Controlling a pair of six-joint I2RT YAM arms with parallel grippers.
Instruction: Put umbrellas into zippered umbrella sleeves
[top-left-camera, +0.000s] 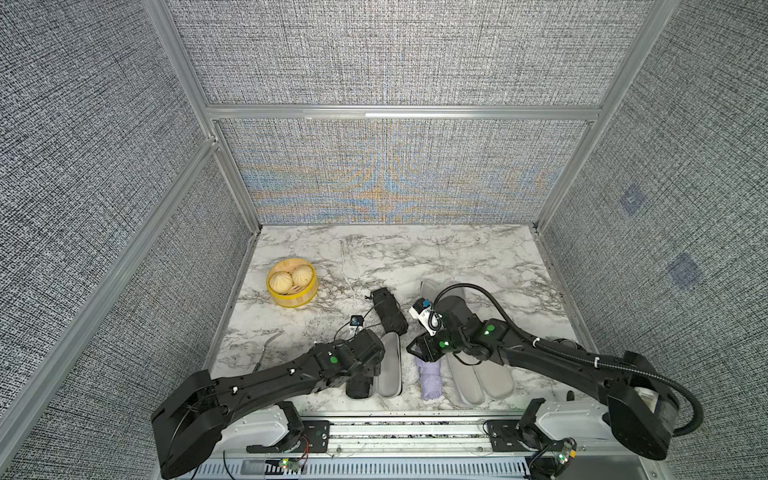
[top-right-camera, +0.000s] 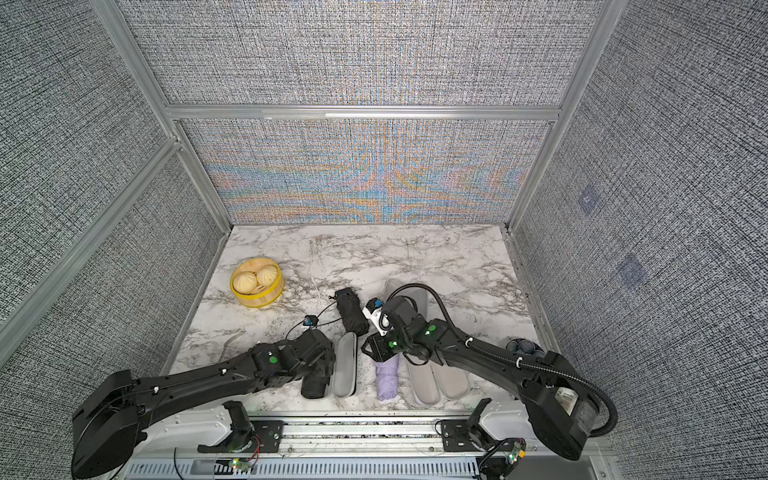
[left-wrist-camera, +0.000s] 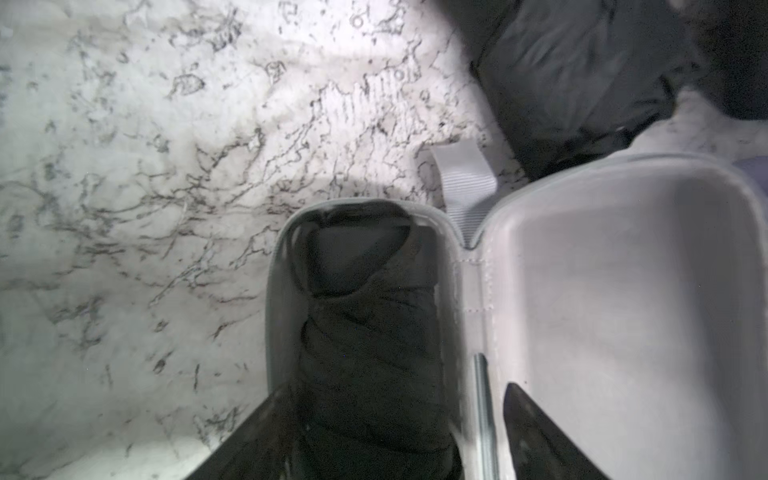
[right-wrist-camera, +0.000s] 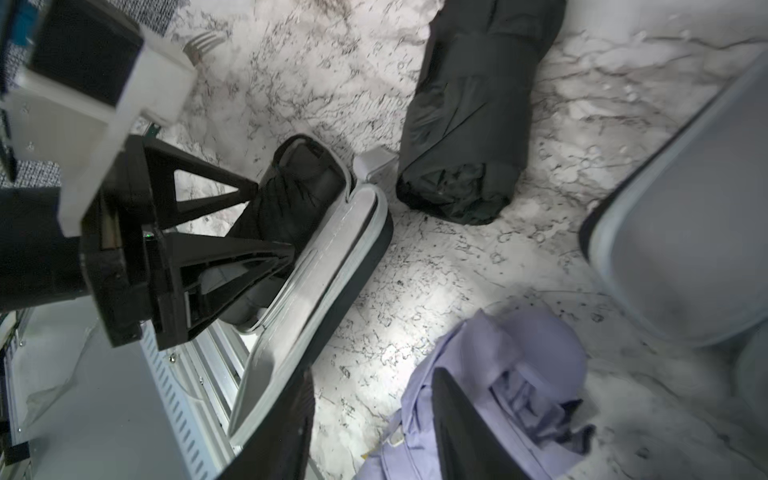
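A black umbrella (left-wrist-camera: 376, 360) lies inside one half of an open grey sleeve (left-wrist-camera: 632, 320); the sleeve's other half is empty. Over that sleeve my left gripper is open, its fingers apart above the filled half and the hinge side. My right gripper hovers by the upper end of a lavender umbrella (right-wrist-camera: 504, 376), fingers parted and nothing held between them. Behind the filled sleeve rests a second black umbrella (right-wrist-camera: 472, 120). To the right lies another open grey sleeve (top-left-camera: 480, 380), both halves looking empty.
One more grey sleeve (top-right-camera: 408, 292) sits behind the right arm, partly hidden. A bamboo steamer (top-left-camera: 293, 300) with buns stands at the back left. At the right edge is a dark round item (top-right-camera: 524, 346). The table's far area is otherwise clear.
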